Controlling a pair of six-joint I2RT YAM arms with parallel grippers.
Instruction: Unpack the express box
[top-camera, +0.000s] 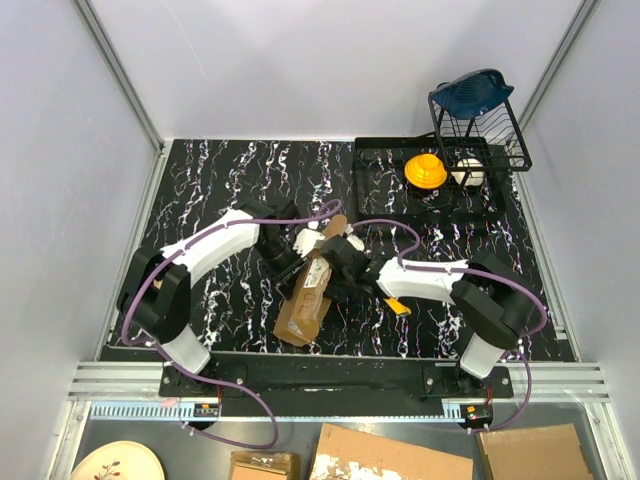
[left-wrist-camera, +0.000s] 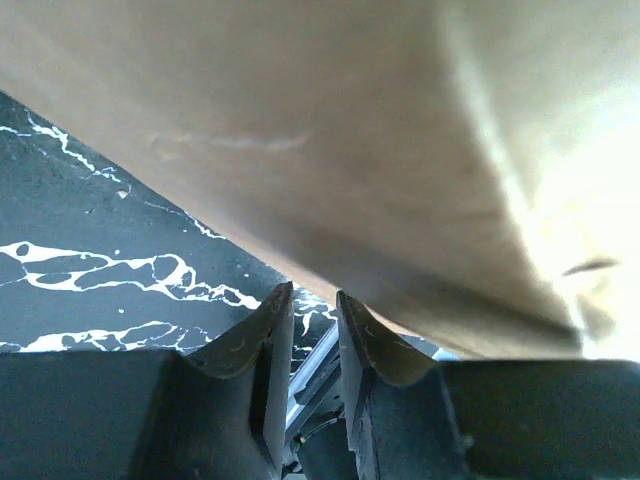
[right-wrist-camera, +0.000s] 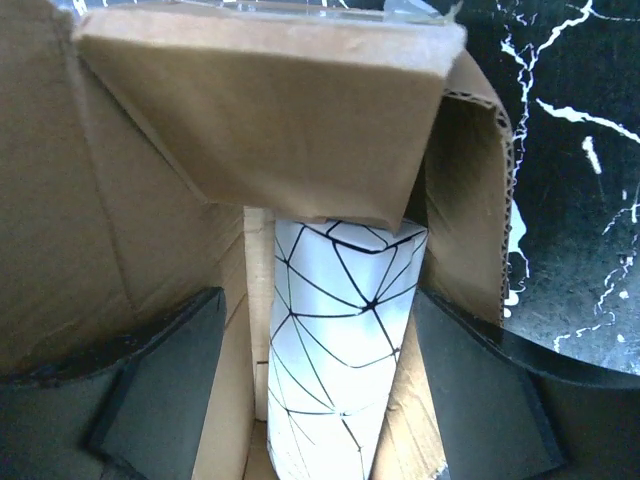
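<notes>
A long cardboard express box (top-camera: 305, 310) stands tilted between both grippers at the middle front of the table. In the right wrist view its flaps (right-wrist-camera: 270, 110) are open, showing a white item (right-wrist-camera: 340, 350) with a black web pattern inside. My left gripper is at the box's left side; the left wrist view shows its fingers slightly apart, close beside the cardboard (left-wrist-camera: 330, 160), with none visibly between them. My right gripper reaches into the opening from the right, fingers wide apart either side of the white item; whether they touch it is unclear.
A black drainer (top-camera: 360, 180) with a yellow bowl (top-camera: 426, 170) stands at the back right. A yellow object (top-camera: 398, 307) lies under the right arm. The table's back left is clear.
</notes>
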